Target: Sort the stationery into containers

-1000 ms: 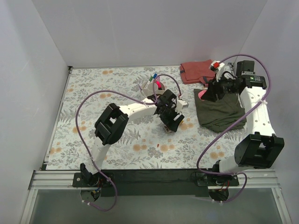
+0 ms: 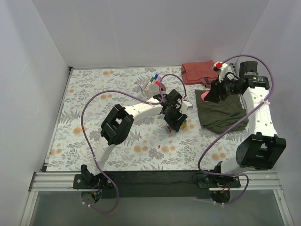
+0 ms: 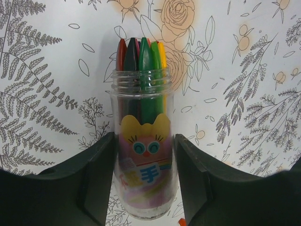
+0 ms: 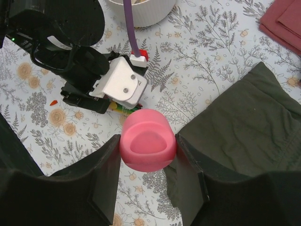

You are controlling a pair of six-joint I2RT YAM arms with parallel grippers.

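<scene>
A clear jar (image 3: pixel 145 106) with a cartoon face label stands or lies open-mouthed between the fingers of my left gripper. Several crayons (image 3: pixel 146 59) poke out of its mouth. Those fingers flank the jar closely; whether they press on it I cannot tell. From above, the left gripper (image 2: pixel 175 125) mostly covers the jar, with the crayon tips (image 2: pixel 184 124) showing on its right. My right gripper is shut on a round pink lid (image 4: pixel 147 143), held above the table near the green cloth. A small orange piece (image 2: pixel 159 147) lies loose on the table.
A white container (image 2: pixel 145 92) with markers (image 2: pixel 154 78) stands behind the left gripper. A dark green cloth (image 2: pixel 221 115) lies under the right gripper, a folded red cloth (image 2: pixel 198 72) behind it. The left side of the patterned table (image 2: pixel 77 108) is clear.
The left arm has shifted a little to the right, and its gripper slightly with it. My right arm, with the pink lid, stays in nearly the same place.
</scene>
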